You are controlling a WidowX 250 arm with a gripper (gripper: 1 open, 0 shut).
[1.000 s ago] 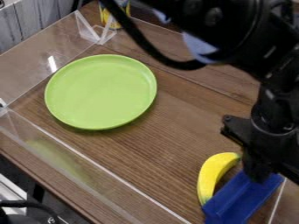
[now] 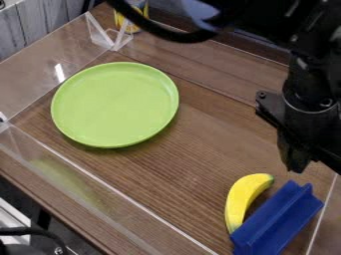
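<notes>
My black gripper (image 2: 296,153) hangs at the right side of the view, above and behind a blue rectangular block or tray (image 2: 276,218) at the bottom right. A yellow banana (image 2: 240,199) lies just left of the blue object. The fingertips are dark and small, so how far apart they stand is unclear; I see nothing held in them.
A large green plate (image 2: 115,104) sits on the wooden table (image 2: 200,120) at the left. A yellow can (image 2: 130,15) stands at the back. Clear plastic walls line the left edge. The middle of the table is clear.
My gripper and arm have moved up and back, away from the blue object and banana, uncovering more of both. The banana, blue object and plate look unmoved.
</notes>
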